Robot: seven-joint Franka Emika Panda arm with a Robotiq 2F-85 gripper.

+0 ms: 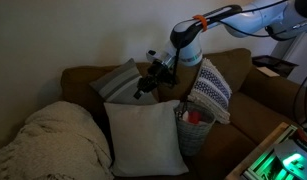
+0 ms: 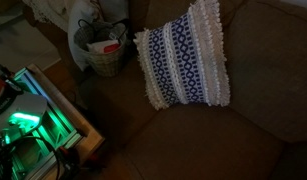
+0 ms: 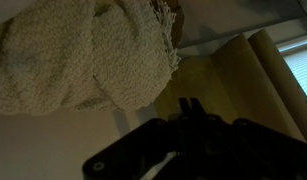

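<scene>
A plain white pillow stands upright at the front of the brown sofa in the first exterior view. My gripper is raised above its top edge, shut but not holding it. In the wrist view the gripper is a dark shape low in the frame, its fingertips hard to make out. A pale smooth surface lies left of it. The second exterior view does not show the gripper.
A grey basket with something red inside stands right of the pillow. A striped cushion and a patterned cushion rest on the sofa. A knitted cream throw fills the left.
</scene>
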